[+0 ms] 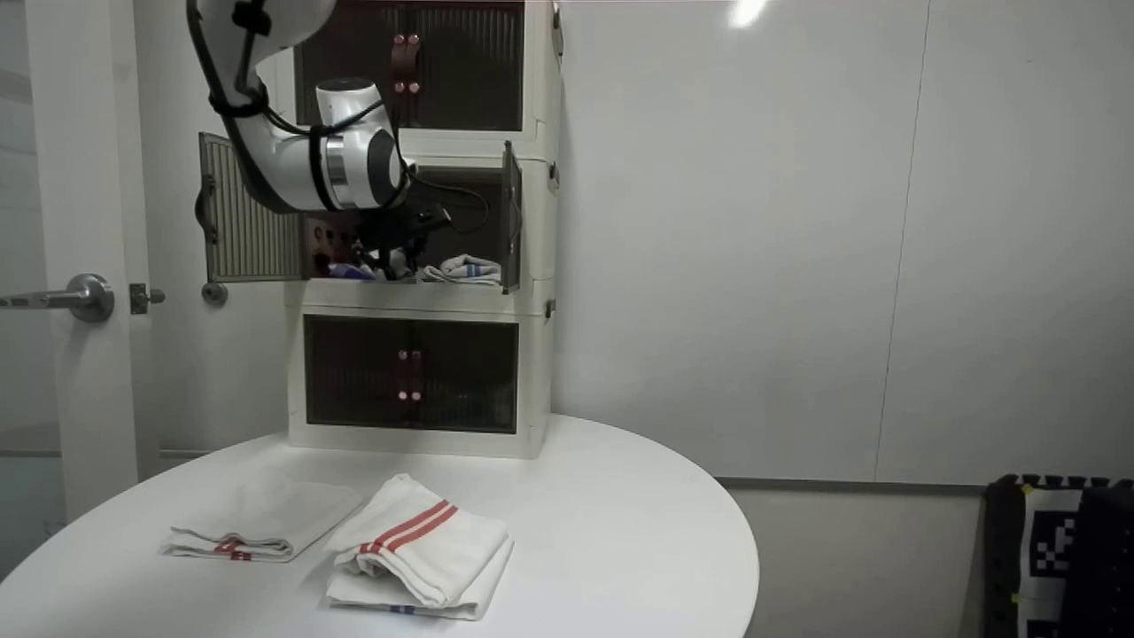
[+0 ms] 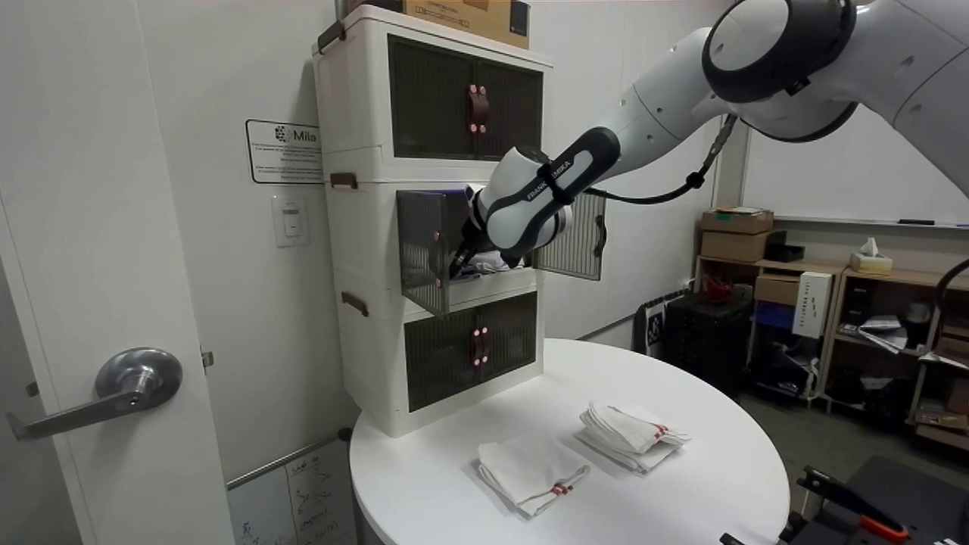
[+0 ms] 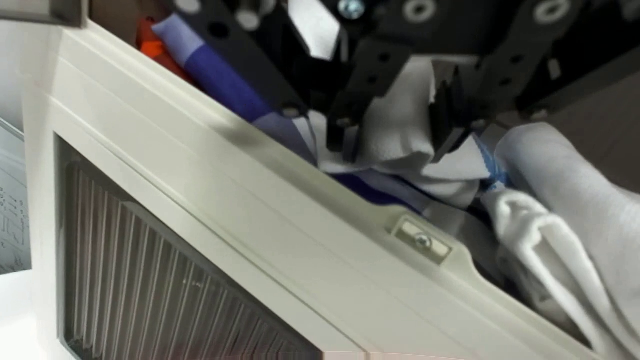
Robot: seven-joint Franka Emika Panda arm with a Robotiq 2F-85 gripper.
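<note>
Inside the open middle compartment of the cabinet, my gripper points down, fingers part open. A white cloth (image 3: pixel 399 123) rises in a fold between the fingers, filling most of the gap; no firm hold shows. In exterior view 1 the gripper (image 1: pixel 395 255) is low in the compartment, left of a white towel with blue stripes (image 1: pixel 468 270). Three folded white towels lie on the round table: a flat towel with a small red mark (image 1: pixel 271 516), and a thicker pile of two, the top one with red stripes (image 1: pixel 425 542).
The compartment's left door (image 1: pixel 253 218) and right door (image 1: pixel 512 218) stand open on either side of the arm. A raised front lip (image 3: pixel 270 162) runs close below the fingertips. Purple cloth (image 3: pixel 225 78) lies beside the gripper. The table's right side is clear.
</note>
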